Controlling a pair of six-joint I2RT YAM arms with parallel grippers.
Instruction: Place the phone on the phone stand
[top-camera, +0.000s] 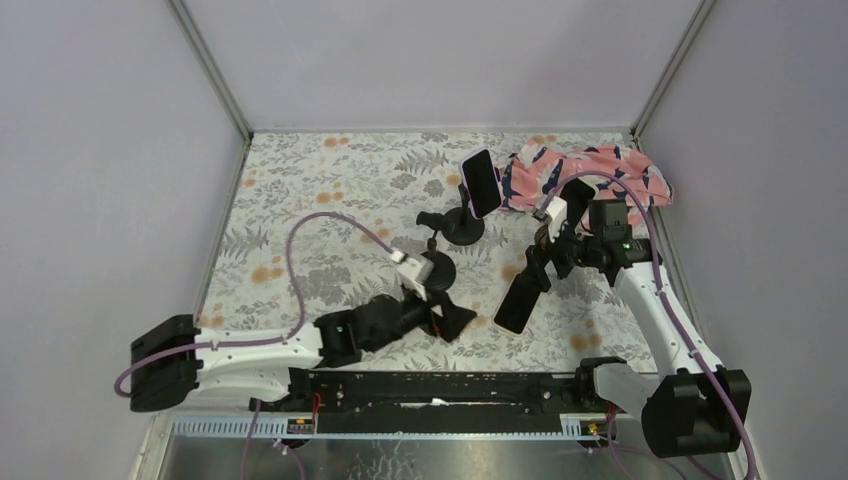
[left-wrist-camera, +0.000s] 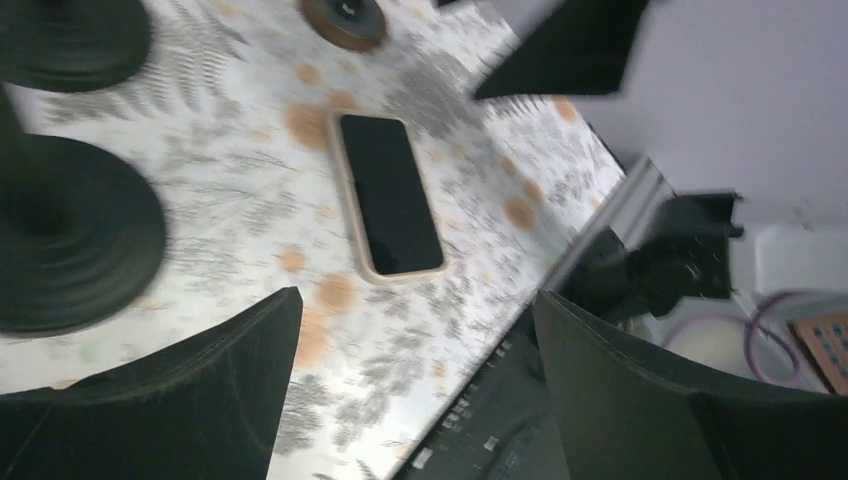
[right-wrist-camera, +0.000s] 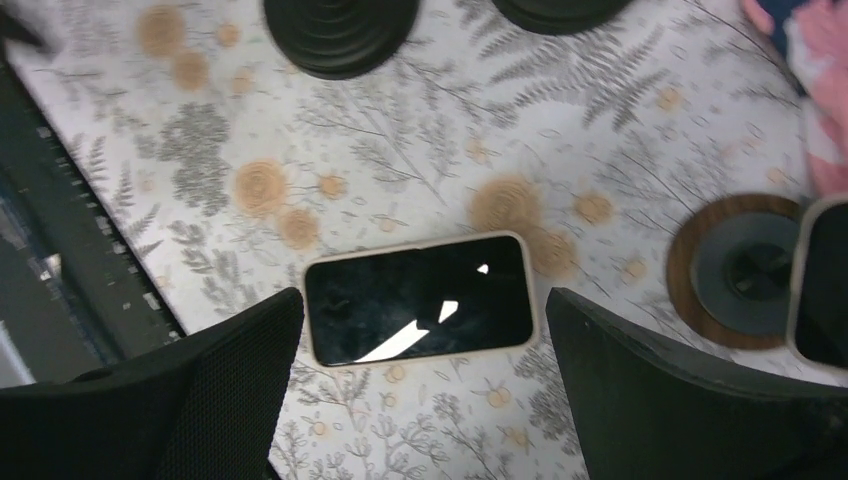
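A phone (top-camera: 515, 308) lies screen-up on the table (top-camera: 300, 180) at the front right; the right wrist view shows it (right-wrist-camera: 420, 300) between and beyond my open right gripper (top-camera: 543, 260)'s fingers, nothing held. My left gripper (top-camera: 446, 318) is open, left of that phone, which also appears in the left wrist view (left-wrist-camera: 390, 195). An empty-looking phone stand (top-camera: 438, 270) is at the middle. Behind it another stand (top-camera: 464, 228) holds an upright phone (top-camera: 483, 183). A further dark phone (top-camera: 578, 192), partly hidden by the right arm, is at the back right, by a round wooden-rimmed base (right-wrist-camera: 700, 255).
A pink patterned cloth (top-camera: 630, 165) is heaped at the back right. The left and back-left of the table are clear. Walls bound the sides and back.
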